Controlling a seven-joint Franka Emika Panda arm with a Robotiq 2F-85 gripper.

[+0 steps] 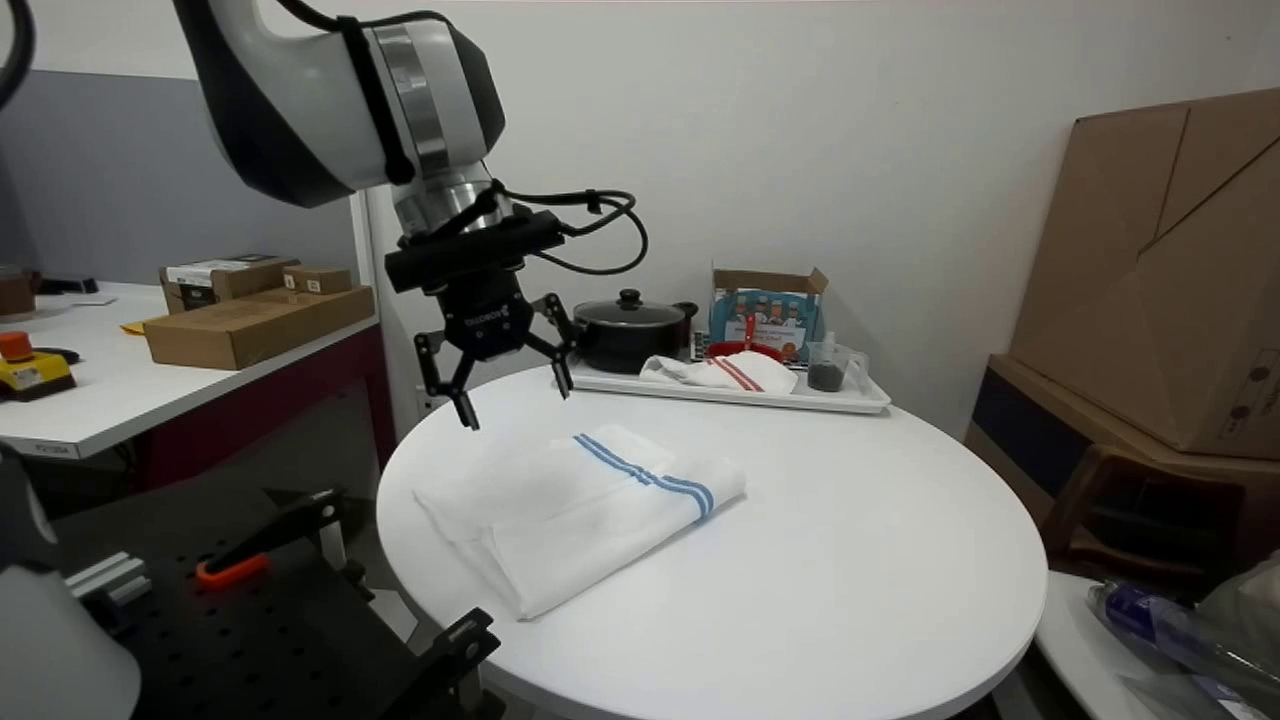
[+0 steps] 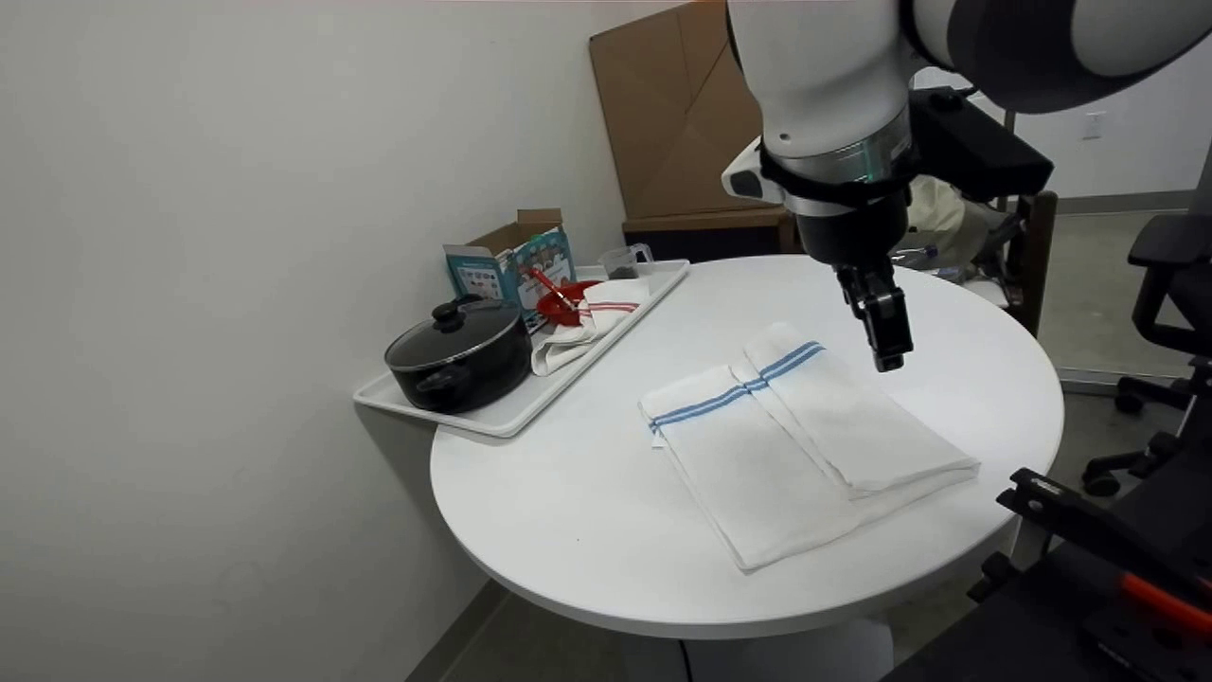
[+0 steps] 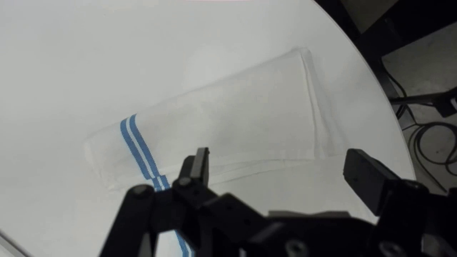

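Observation:
A white towel with blue stripes lies on the round white table, one part folded over the rest. Its folded flap rests flat, the upper layer's edges not quite lined up with the layer beneath. Above the towel hangs my gripper, open and clear of the cloth, its fingers spread wide. From the wrist, the striped towel spreads out below the fingers, and nothing is between them; the lower part of the cloth is hidden behind the gripper.
Along the wall a white tray holds a black lidded pot, a red-striped cloth, a red pan, a box and a clear measuring cup. The table's right side is bare.

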